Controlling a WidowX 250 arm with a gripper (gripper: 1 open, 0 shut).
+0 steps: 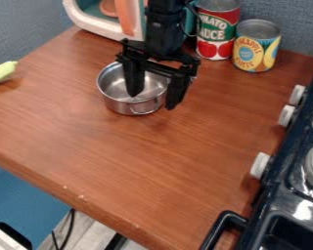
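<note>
My black gripper (pixel 156 80) is over a small steel pot (pixel 120 97) on the wooden table (pixel 107 166), one finger reaching down inside the pot and the other at its right side. The fingers stand apart; whether anything is between them is hard to tell.
A black stove (pixel 284 205) with white knobs fills the right side. Two cans (pixel 217 29) (pixel 256 47) stand at the back, beside a white toy microwave. A pale yellow-green object (pixel 1 71) lies at the left edge. The front of the table is clear.
</note>
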